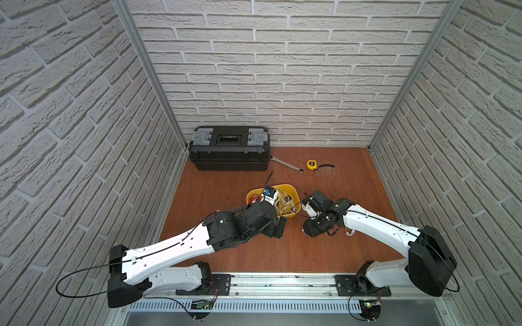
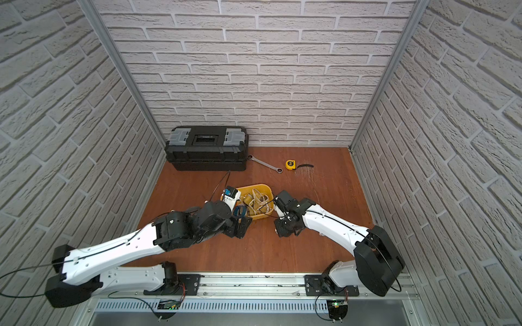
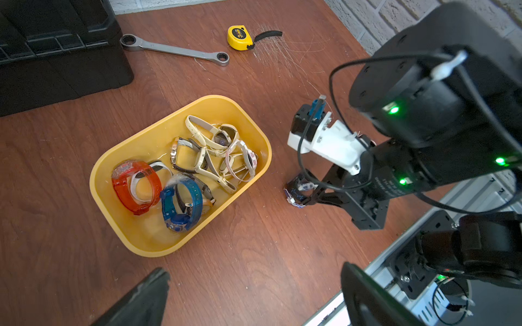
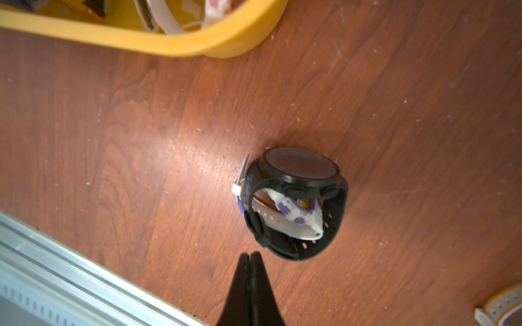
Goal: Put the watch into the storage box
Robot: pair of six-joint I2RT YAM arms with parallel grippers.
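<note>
On the table stands a black watch (image 4: pixel 339 212), its band forming a loop, with a white and purple watch (image 4: pixel 304 217) inside that loop. My right gripper is shut with nothing between its fingers; in the right wrist view its tips are just below and left of the black watch, which is outside them. The yellow storage box (image 3: pixel 262 133) lies left of the right gripper and holds several watches, among them an orange-red one (image 3: pixel 125 198) and a blue one (image 3: pixel 193 198). My left gripper is open and empty, in front of the box.
Another pale-strapped watch (image 4: pixel 505 307) lies at the right wrist view's lower right corner. Farther back are a black toolbox (image 1: pixel 228 149), a wrench (image 3: pixel 174 50) and a yellow tape measure (image 3: pixel 239 37). Both grippers are close together. Bare table lies in front of the box.
</note>
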